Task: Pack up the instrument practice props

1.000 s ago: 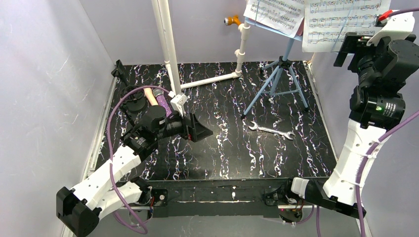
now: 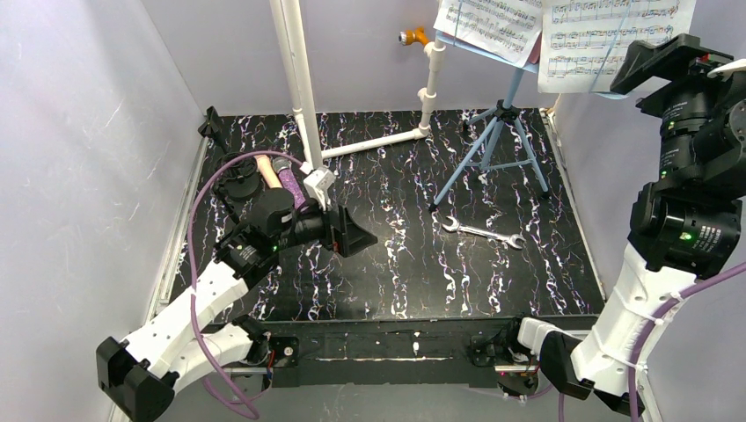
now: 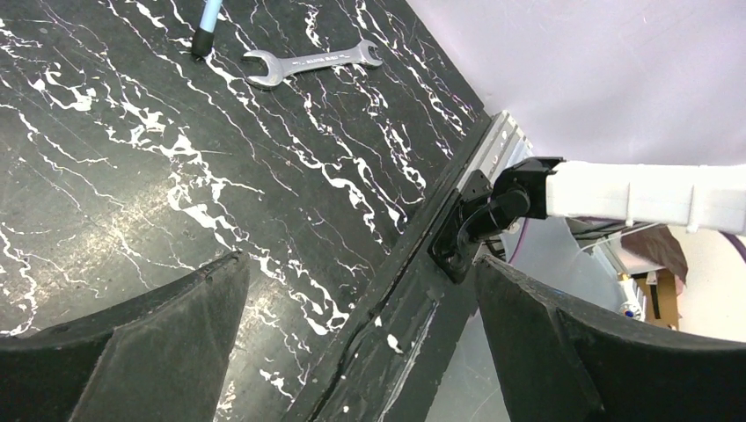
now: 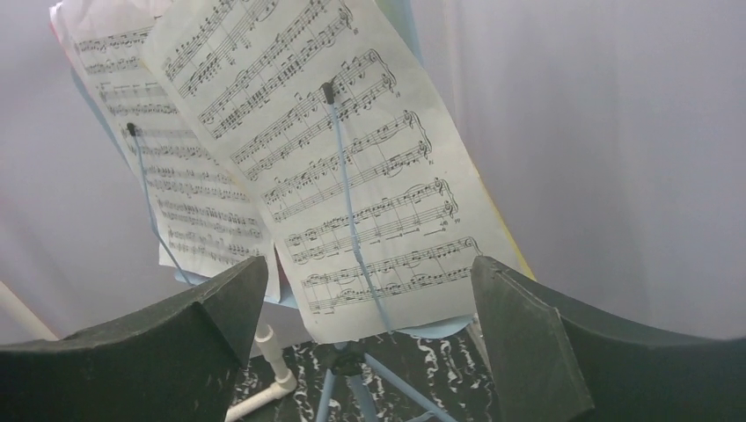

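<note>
A blue music stand (image 2: 502,114) stands at the back right, holding sheet music (image 2: 607,40) under thin blue retaining arms. In the right wrist view the music pages (image 4: 352,193) fill the middle, tilted, beyond the open fingers of my right gripper. Nothing lies between those fingers. My left gripper (image 2: 352,236) hangs open and empty over the left-centre floor; its fingers (image 3: 167,338) show wide apart. A silver wrench (image 2: 484,232) lies on the marbled floor in front of the stand. Behind the left arm, a purple microphone (image 2: 288,178) is partly hidden.
White pipes (image 2: 374,143) with an orange valve (image 2: 413,36) rise along the back wall. A black stand base (image 2: 239,181) sits at the left wall. Bare floor spreads between the left gripper and the wrench.
My right gripper has turned and shifted slightly right beside the sheet music. The left one barely moved toward the front. Stand, pages and wrench stay put.
</note>
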